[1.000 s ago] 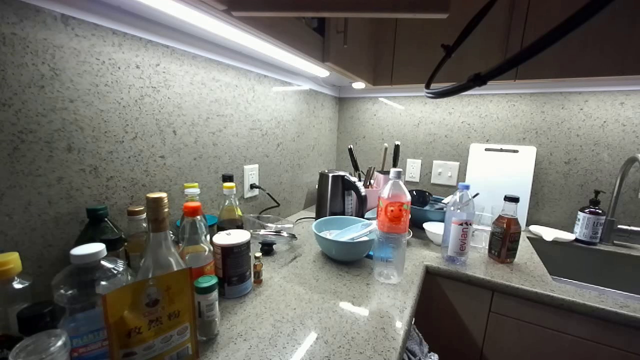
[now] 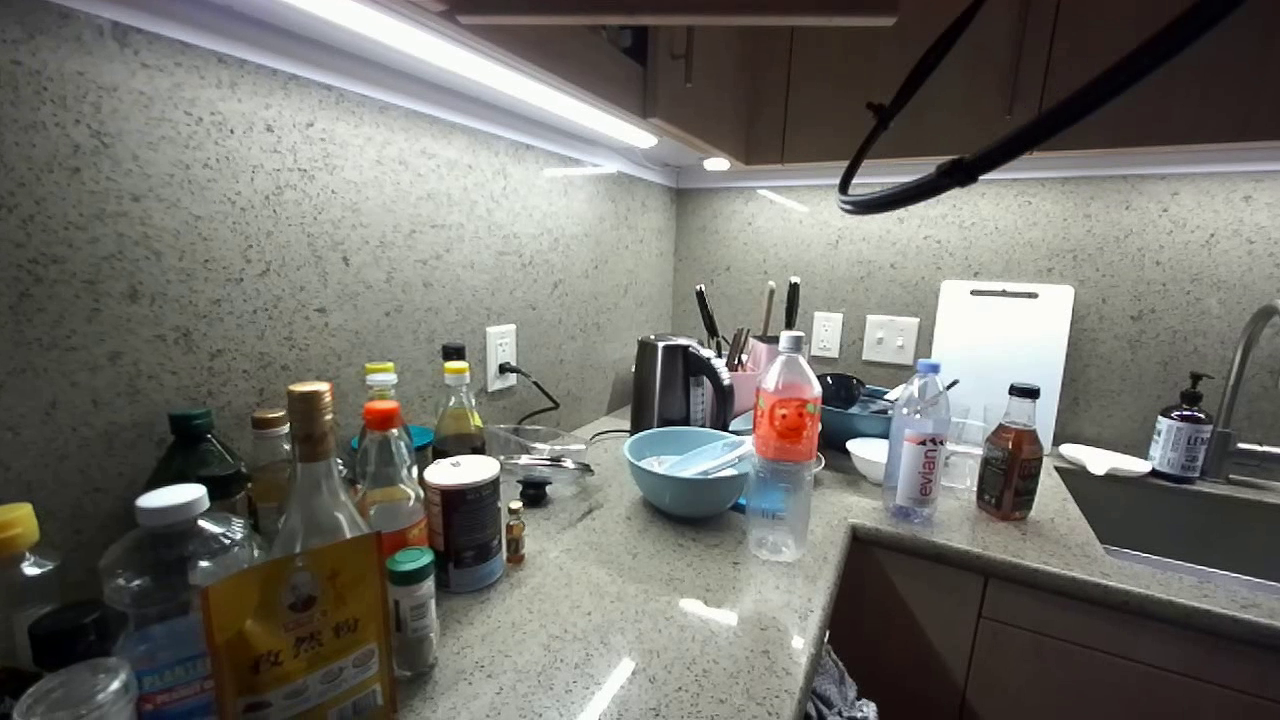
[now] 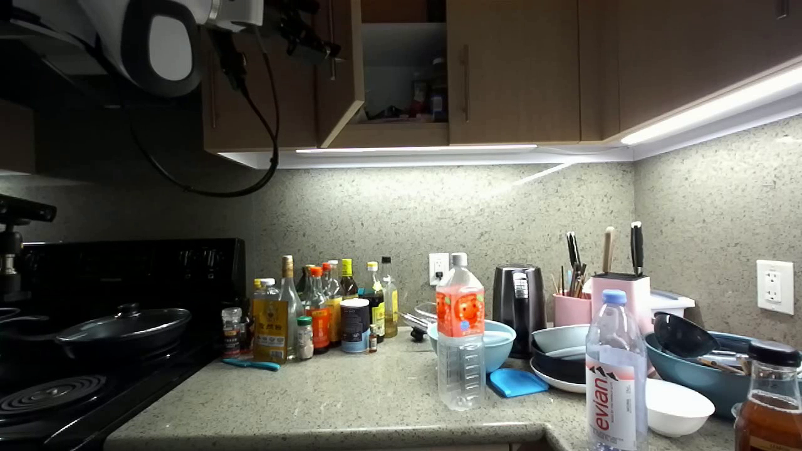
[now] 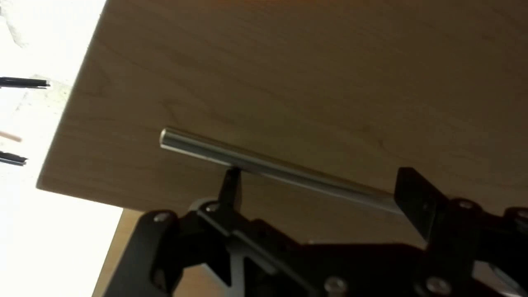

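In the wrist view a metal bar handle (image 4: 277,166) runs slantwise across a wooden cabinet door (image 4: 317,89). My gripper is open, its two dark fingers (image 4: 230,190) wide apart near the bar. The left fingertip overlaps the bar's lower edge, while the other hides its right end; whether they touch it I cannot tell. From exterior view 2, the dark gripper (image 3: 309,34) hangs high in front of the ajar cabinet door (image 3: 342,71). Inside the open cabinet (image 3: 402,82) some small items stand on the shelf. The gripper is out of sight in exterior view 1.
Below, the counter (image 3: 338,398) holds several sauce bottles, a tall plastic bottle (image 3: 460,331), a light blue bowl (image 2: 684,472) and a kettle (image 3: 516,308). A black cable (image 3: 270,143) loops down from the arm. The stove (image 3: 98,361) is at the left, with bare counter in the middle.
The black cable loop sits slightly lower and further left in exterior view 1. The counter objects stand as before, apart from a small shift of the whole picture.
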